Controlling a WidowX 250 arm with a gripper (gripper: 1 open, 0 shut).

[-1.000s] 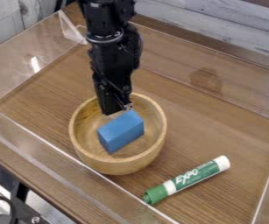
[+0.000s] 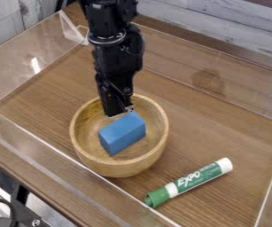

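Note:
My black gripper hangs above the back part of a light wooden bowl, its fingers pointing down. Whether anything is between them is hard to tell, as is how far apart they stand. A blue block lies in the bowl, below and in front of the gripper.
A green and white cylinder lies on the wooden table at the front right. The table is clear to the left and right of the gripper. A pale edge or wall runs along the back.
My gripper has barely moved. The bowl, the blue block and the cylinder look unmoved.

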